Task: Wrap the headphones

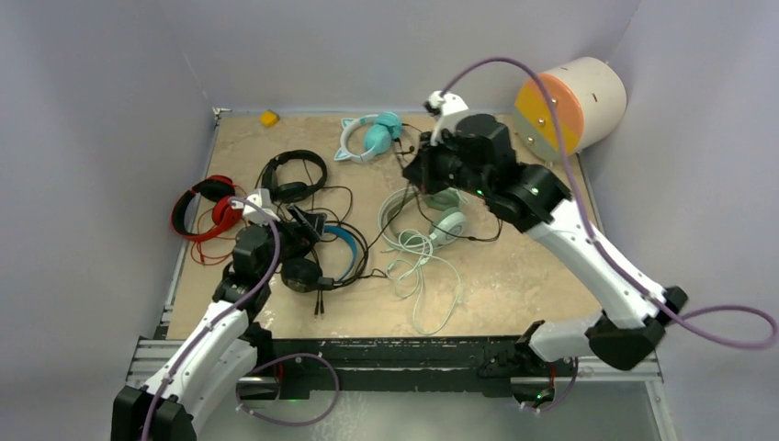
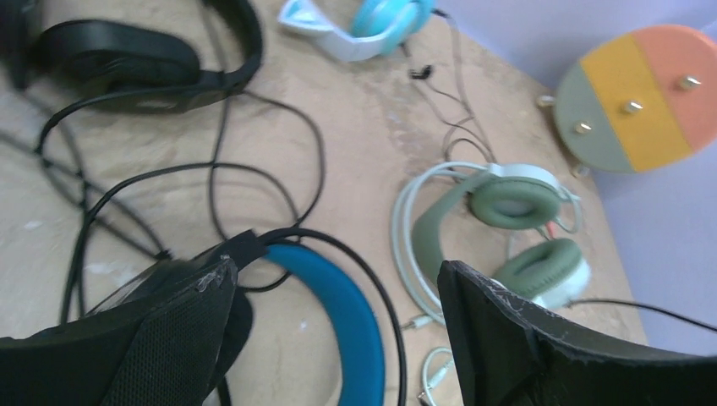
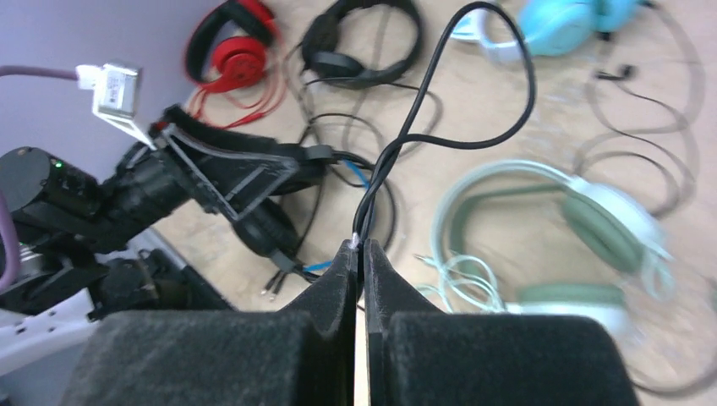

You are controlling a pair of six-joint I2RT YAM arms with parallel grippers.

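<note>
Headphones with black earcups and a blue inner band (image 2: 353, 334) lie at the table's left front. Over them my left gripper (image 1: 310, 223) stands open; in the left wrist view its fingers (image 2: 507, 338) are far apart with nothing between them, one covering part of an earcup. My right gripper (image 1: 413, 173), raised above the table's middle, is shut on a black cable (image 3: 369, 203). The cable makes a loose loop above the fingertips in the right wrist view. From the top, a strand runs down toward the black-and-blue headphones.
Mint headphones (image 1: 450, 226) with a loose pale cord lie below the right arm. Black headphones (image 1: 312, 188), red headphones (image 1: 223, 214) and turquoise ones (image 1: 377, 138) lie around. A drum-shaped object (image 1: 588, 96) stands back right. The right front table is clear.
</note>
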